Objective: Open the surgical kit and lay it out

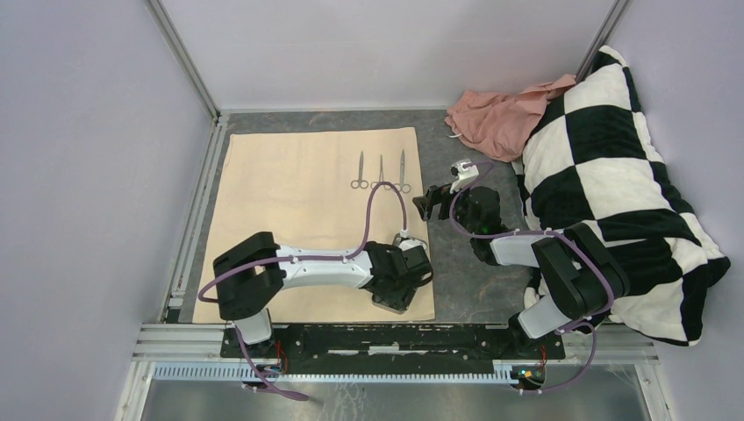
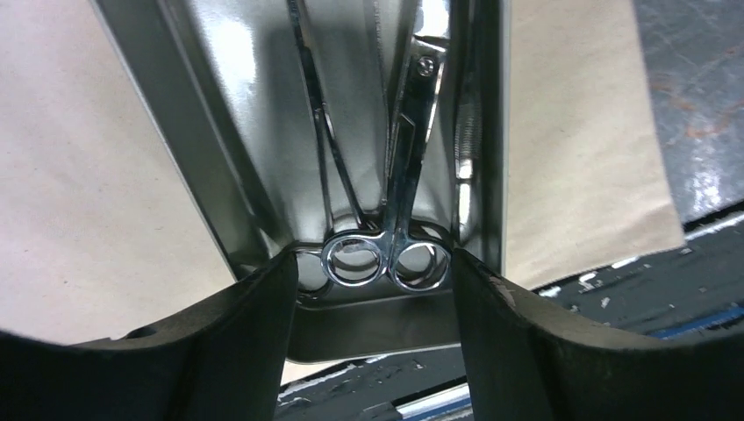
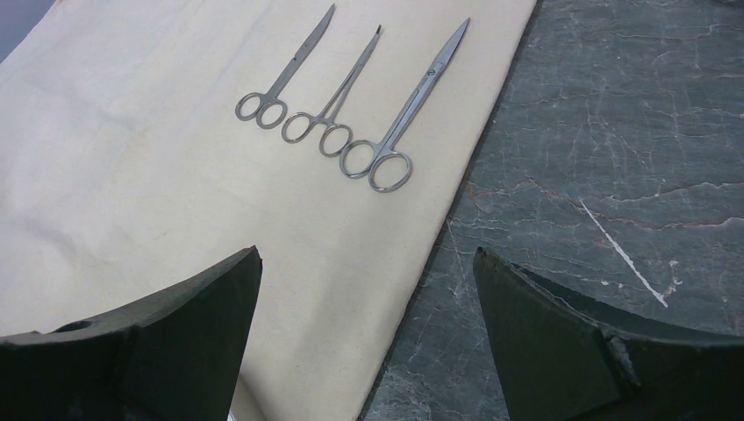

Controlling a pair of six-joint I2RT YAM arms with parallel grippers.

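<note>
A metal instrument tray (image 2: 202,149) holds scissors (image 2: 412,132) and several slimmer instruments. My left gripper, open, is over the ring handles at the tray's near end; the top view shows it at the mat's lower right, hiding much of the tray. Three ring-handled instruments lie in a row on the beige mat (image 1: 289,175): small scissors (image 3: 298,57), a clamp (image 3: 338,105) and larger scissors (image 3: 412,105). My right gripper stands open beside the mat's right edge, below that row, with nothing between its fingers.
A pink cloth (image 1: 500,118) lies at the back right, beside a large checkered cushion (image 1: 605,158) along the right side. The left and middle upper parts of the mat are clear. Grey table surface (image 1: 465,289) shows right of the mat.
</note>
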